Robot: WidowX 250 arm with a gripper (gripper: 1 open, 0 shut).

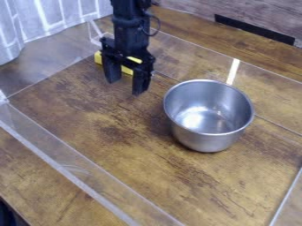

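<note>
My dark gripper (125, 71) hangs low at the upper middle of the camera view, open, its fingers pointing down over the wooden surface. A yellow object (104, 58) lies just behind it, partly hidden by the gripper. A steel pot (207, 132) stands to the right of the gripper, apart from it, and looks empty.
The wooden table (118, 168) is bare across the front and left. A pale curtain (35, 31) hangs at the back left, and clear edges run along the left and right sides. A wooden ledge with a dark slot is at the back right.
</note>
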